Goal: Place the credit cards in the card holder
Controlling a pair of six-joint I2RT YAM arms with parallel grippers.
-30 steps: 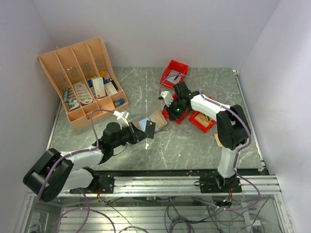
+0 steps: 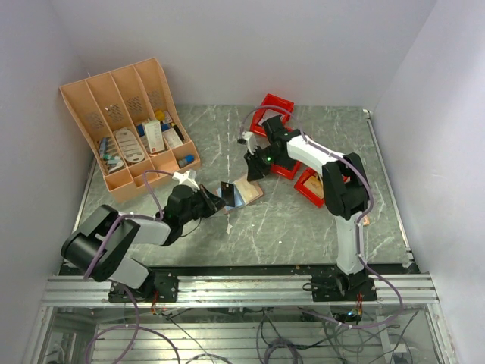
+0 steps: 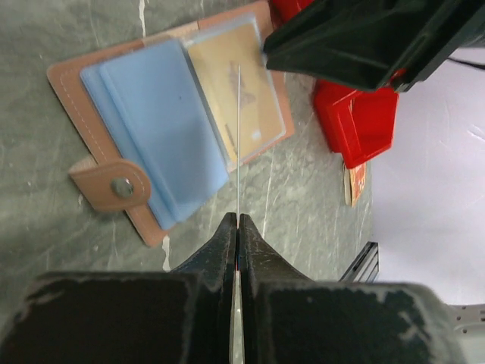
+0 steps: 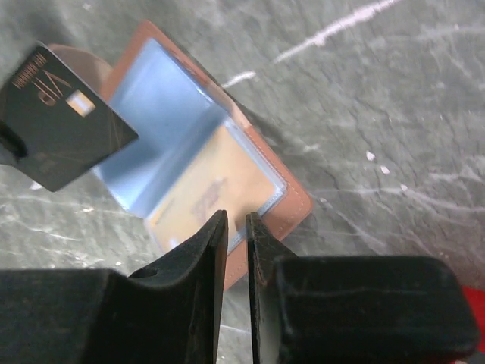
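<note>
My left gripper (image 2: 218,202) is shut on a black card (image 4: 63,114), held over the left part of the open card holder (image 2: 253,196); in its own view the card shows edge-on as a thin upright line. The holder, brown with a snap strap (image 3: 106,184), has blue (image 3: 155,121) and beige, clear-covered pages. My right gripper is part open, its fingertips at the edge of the beige page (image 4: 212,182), close over or on it; whether anything is between them I cannot tell.
Red trays (image 2: 312,196) stand at the back and right. A sectioned organiser (image 2: 117,182) with boxes and small items is at the back left. The table front (image 2: 280,235) is clear.
My right gripper has moved left and slightly back to the holder from over the red trays. My left gripper with the black card has shifted slightly left and back.
</note>
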